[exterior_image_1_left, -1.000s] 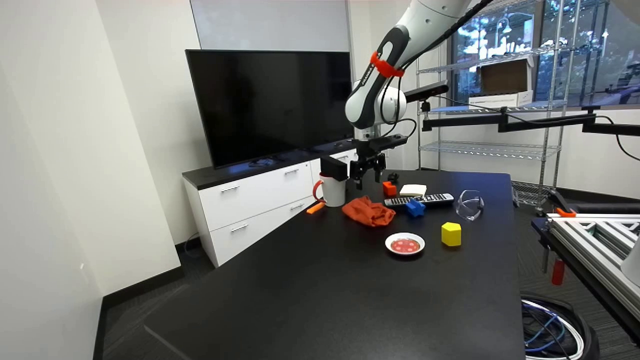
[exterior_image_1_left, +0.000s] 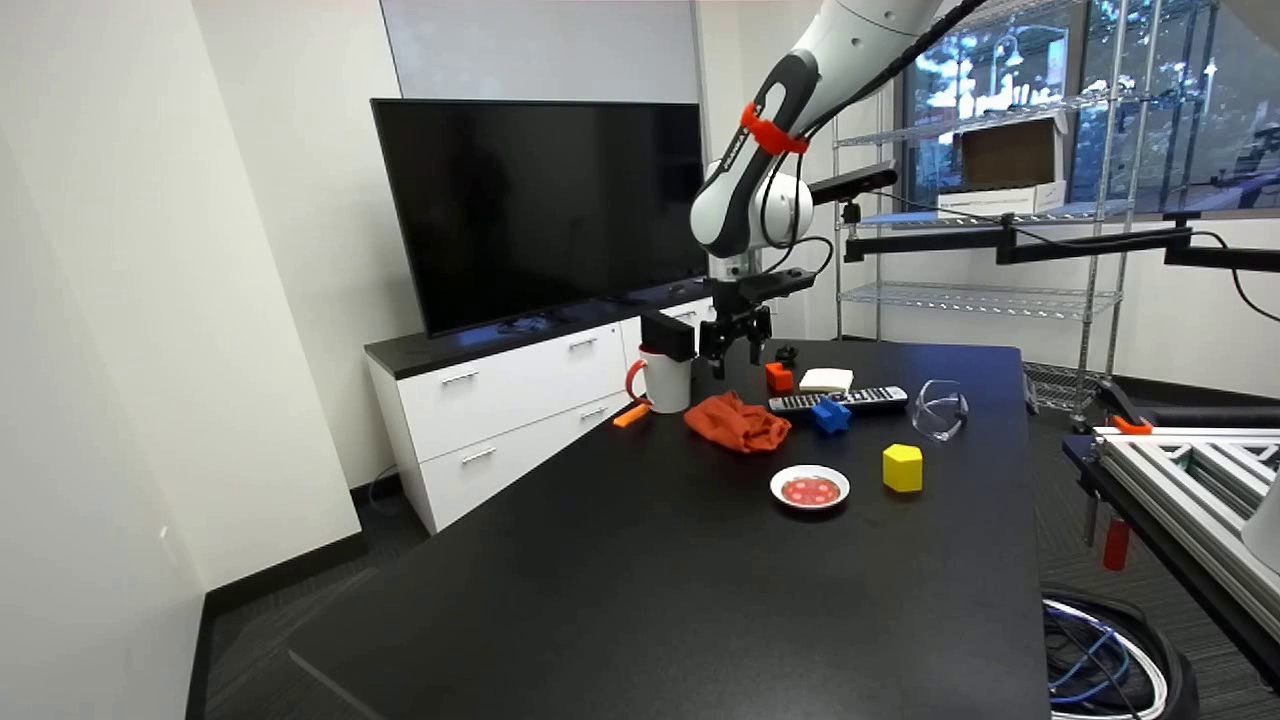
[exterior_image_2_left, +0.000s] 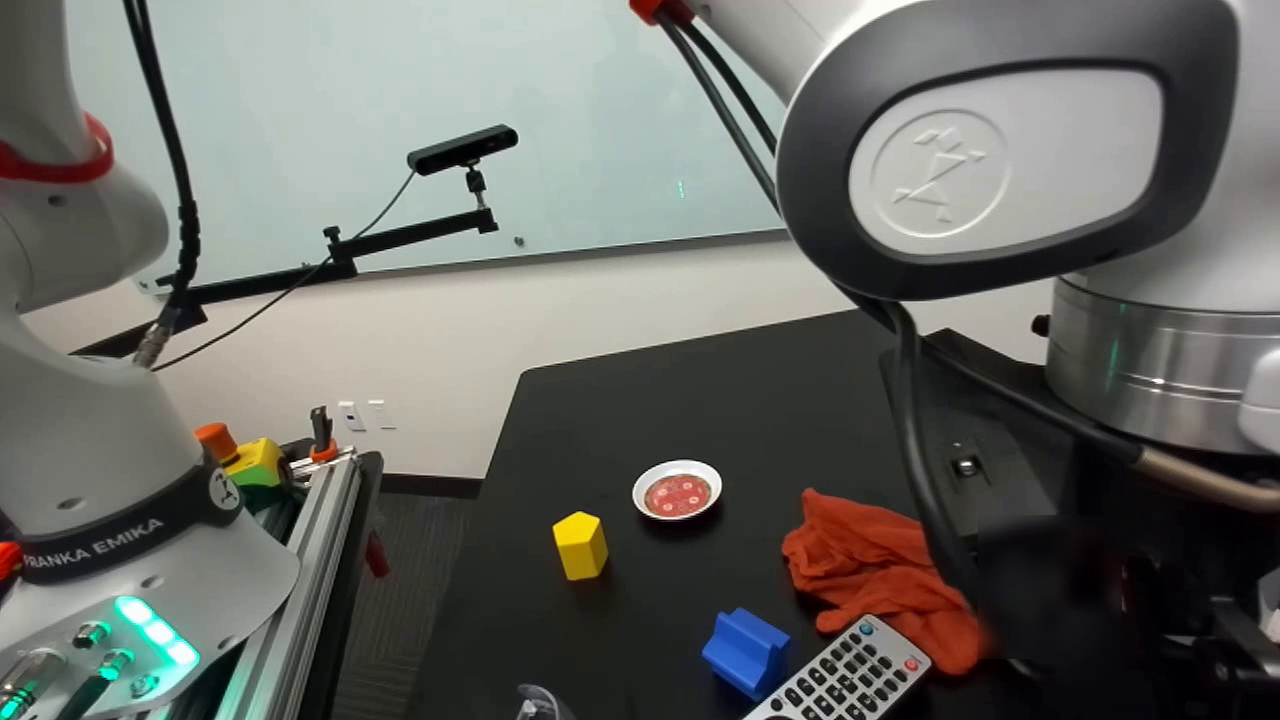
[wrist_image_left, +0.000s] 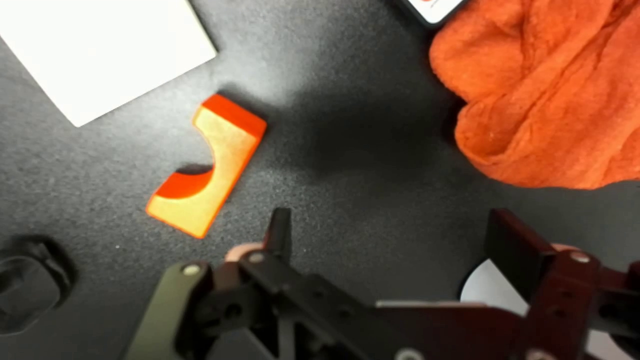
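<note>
My gripper is open, its two fingers wide apart with only bare tabletop between them in the wrist view. Left of the fingers lies an orange arch-shaped block (wrist_image_left: 231, 162), apart from them. An orange-red cloth (wrist_image_left: 558, 96) lies crumpled at the upper right of that view. From the first exterior view, the gripper (exterior_image_1_left: 735, 348) hangs over the far end of the table, behind the cloth (exterior_image_1_left: 735, 422) and close to a white mug (exterior_image_1_left: 668, 384) with a red handle. A black block (exterior_image_1_left: 668, 336) shows at the mug's top. In the second exterior view the arm hides the gripper.
A remote (exterior_image_1_left: 840, 401), white pad (exterior_image_1_left: 827, 380), blue block (exterior_image_1_left: 830, 415) and clear glasses (exterior_image_1_left: 939, 410) crowd the far right. Nearer stand a small plate (exterior_image_1_left: 782, 494) and a yellow block (exterior_image_1_left: 902, 468). An orange piece (exterior_image_1_left: 631, 415) lies by the mug. The table's near half is free.
</note>
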